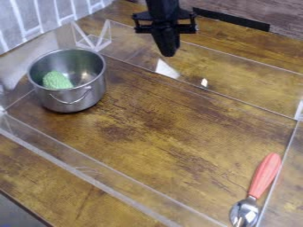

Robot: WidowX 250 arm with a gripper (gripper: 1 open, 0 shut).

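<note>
My black gripper (166,44) hangs at the top centre of the view, above the back of the wooden table, with its fingers pointing down and apparently shut, nothing visible between them. A steel pot (81,94) stands at the left with a green object (56,81) inside it. An ice cream scoop (264,176) with a pink-red handle lies at the front right.
The middle of the wooden table (154,151) is clear. Clear strips run along its sides, a clear angular corner piece sits at the back left, and small white reflections show below my gripper.
</note>
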